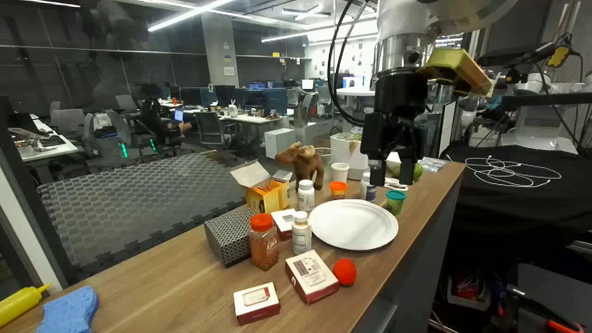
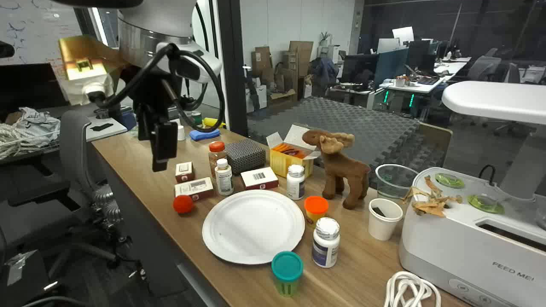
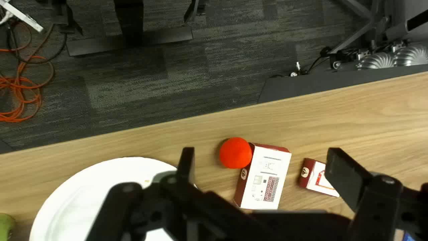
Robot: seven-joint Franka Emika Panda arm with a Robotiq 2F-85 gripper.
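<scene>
My gripper stands open high above the table, nothing between its fingers; in exterior view 2 the gripper (image 2: 151, 153) hangs over the table's near edge. Far below, in the wrist view, a red ball (image 3: 235, 153) appears between the two fingers, touching or close beside a white and dark-red box (image 3: 268, 176). A smaller box (image 3: 319, 176) of the same colours lies near the right finger. The white round plate (image 3: 80, 196) is partly hidden by the left finger. In exterior view 1 the red ball (image 1: 344, 272) sits near the table edge and the plate (image 1: 355, 225) is empty.
Around the plate stand pill bottles (image 2: 325, 243), a teal-lidded tub (image 2: 287, 273), an orange-lidded tub (image 2: 315, 209), a brown plush moose (image 2: 340, 169) and a yellow open box (image 2: 291, 158). An orange-capped jar (image 1: 263, 244) stands by a black patterned box (image 1: 228, 236). A blue sponge and a yellow bottle lie at the left.
</scene>
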